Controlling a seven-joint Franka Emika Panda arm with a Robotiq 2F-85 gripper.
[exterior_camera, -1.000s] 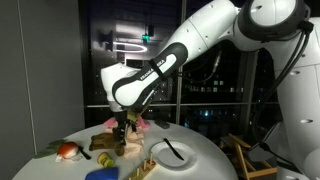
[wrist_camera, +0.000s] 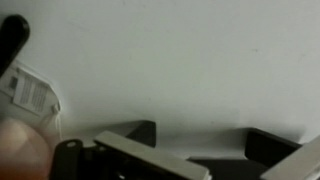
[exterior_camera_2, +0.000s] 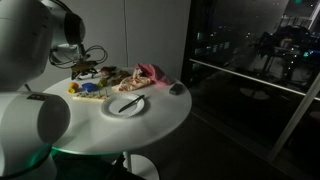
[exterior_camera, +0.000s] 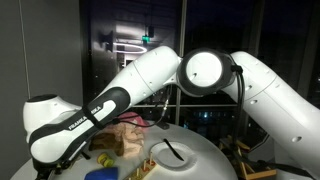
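In the wrist view my gripper is open, its dark fingertips well apart, with only bare white table showing between them. To its left lie a clear package with a printed label point(wrist_camera: 32, 92) and the end of a black object point(wrist_camera: 12, 38); a blurred orange-pink shape point(wrist_camera: 20, 148) fills the lower left corner. From the second exterior view, the gripper point(exterior_camera_2: 84, 70) is low at the far left side of the round table point(exterior_camera_2: 160, 118). My arm hides part of the table's left side in the first exterior view.
A white plate point(exterior_camera: 190, 165) with a dark knife point(exterior_camera: 174, 151) across it sits on the table. Nearby are a blue item point(exterior_camera: 102, 174), a pink cloth point(exterior_camera_2: 155, 73) and a yellow item point(exterior_camera_2: 73, 87). Bare tabletop lies around the plate's front and right.
In the first exterior view my arm has swung left and down from above the pink cloth to the table's left side, now covering the red and green items there. The plate has not moved.
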